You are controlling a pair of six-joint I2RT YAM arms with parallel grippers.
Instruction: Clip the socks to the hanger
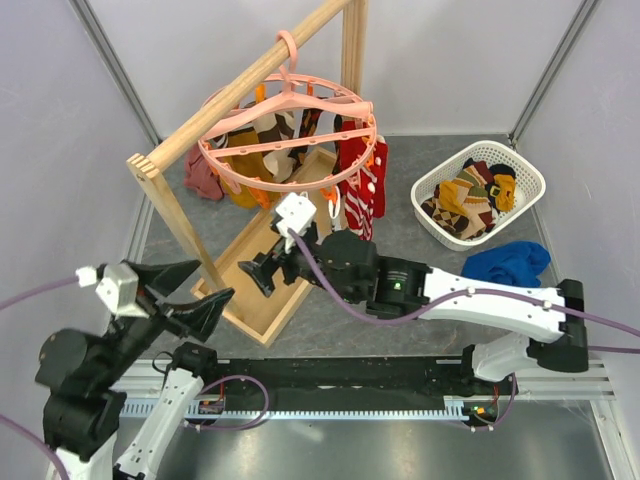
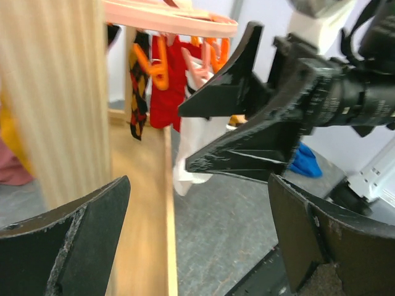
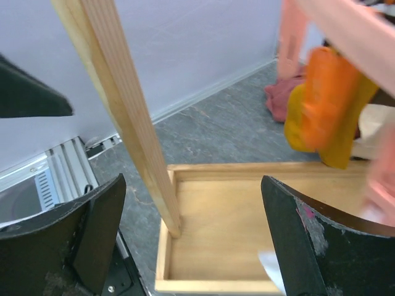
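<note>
The pink round hanger (image 1: 288, 136) hangs from the wooden bar with socks clipped round it: yellow, dark patterned, red and white ones. A white sock (image 2: 195, 139) hangs at its front right, partly behind my right gripper. My right gripper (image 1: 282, 270) stands open below the front of the ring, nothing seen between its fingers. My left gripper (image 1: 189, 294) is open at the front wooden post, lower left of the ring. In the right wrist view an orange clip (image 3: 321, 92) is close and blurred.
A white basket (image 1: 478, 195) of socks and a blue cloth (image 1: 505, 262) lie at the right. The wooden stand's front post (image 3: 136, 123) rises from its tray (image 3: 219, 222); grey floor surrounds it.
</note>
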